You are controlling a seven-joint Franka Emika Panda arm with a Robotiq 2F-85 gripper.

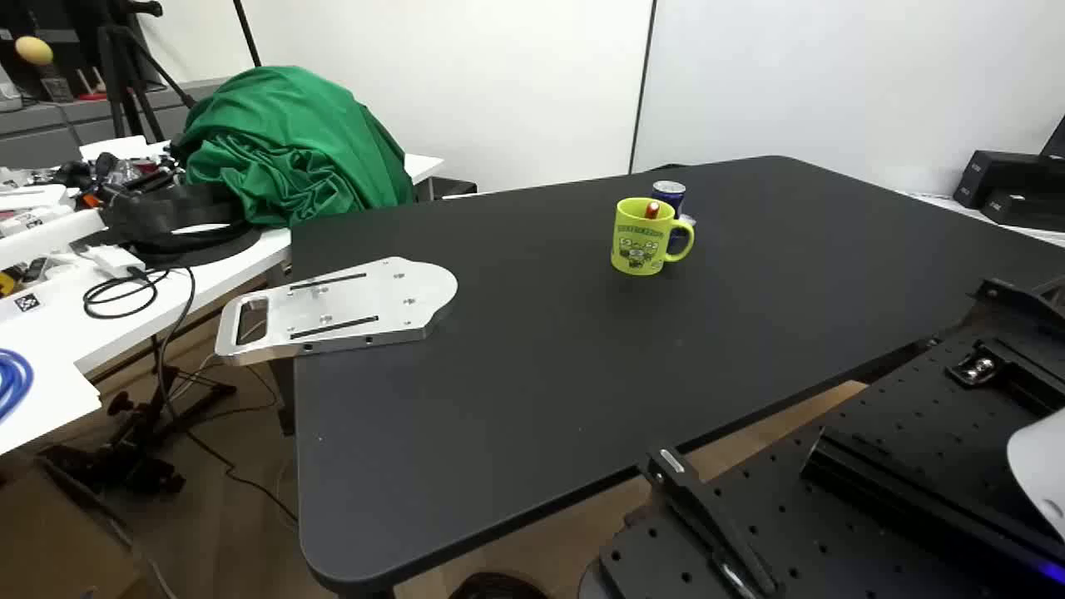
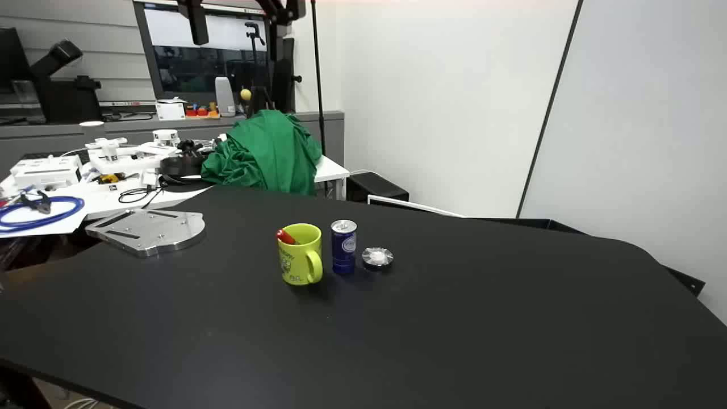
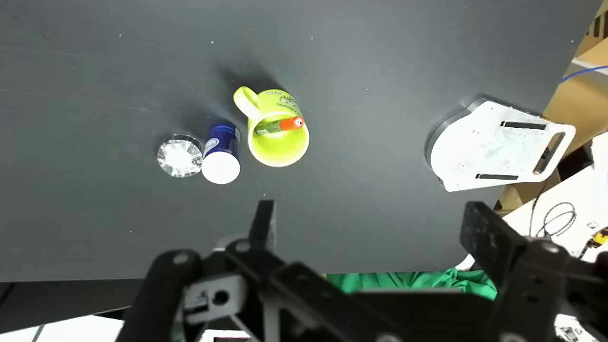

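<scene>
On the black table stands a yellow-green mug, upright, with its handle turned to the right in both exterior views. A red-tipped pen-like object leans inside it; its lower end is green in the wrist view. Close beside the mug is a small dark blue can. A round, shiny clear-and-silver item lies on the can's other side. My gripper is open, its two black fingers wide apart and nothing between them. It hangs above the table, apart from the objects. In exterior view 2 its fingers show at the top edge.
A silver metal plate with a handle slot rests at the table's left edge, partly overhanging. Beyond are a green cloth heap and a cluttered white table. Most of the black table is bare.
</scene>
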